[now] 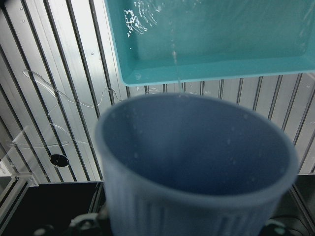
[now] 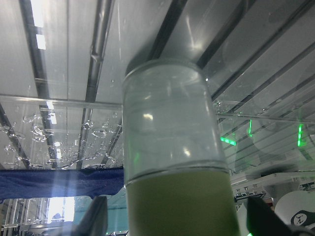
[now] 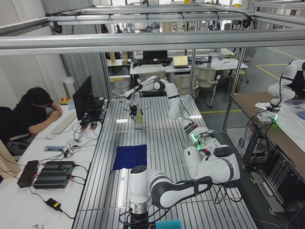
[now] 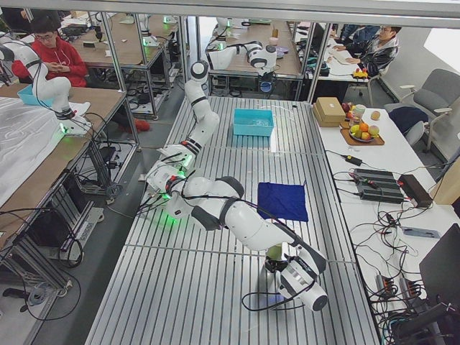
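Observation:
A blue-grey cup [image 1: 197,206] fills the lower left wrist view, held at my left gripper, whose fingers barely show under it; a turquoise bin [image 1: 211,34] lies beyond it, with a thin clear streak above the cup's rim. In the right wrist view a clear bottle with a green band [image 2: 177,206] stands on the wet slatted table between the fingers of my right gripper; whether these grip it I cannot tell. The camera left view shows that bottle [image 3: 139,120] upright at the far end.
A dark blue cloth [image 4: 282,201] lies mid-table. Water drops wet the slats. A desk with electronics [image 3: 52,175] runs along one side. The arms' bases occupy the other side; much of the table's middle is clear.

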